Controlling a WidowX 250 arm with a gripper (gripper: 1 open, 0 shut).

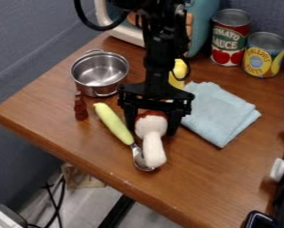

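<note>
My black gripper [152,111] hangs low at the middle of the table, its fingers around a red and white object [152,140], like a toy mushroom or drumstick, whose pale end points toward the front. Whether the fingers grip it is unclear. A spoon with a pale green handle [112,122] lies just left of it, its metal bowl [142,160] partly under the red and white object. A yellow object [179,71] is partly hidden behind the arm.
A steel pot [99,82] and small red bottle [81,109] stand left; a blue cloth [215,116] lies right. Two cans [229,40] [264,58] stand at back right. The table's front [204,187] is fairly clear.
</note>
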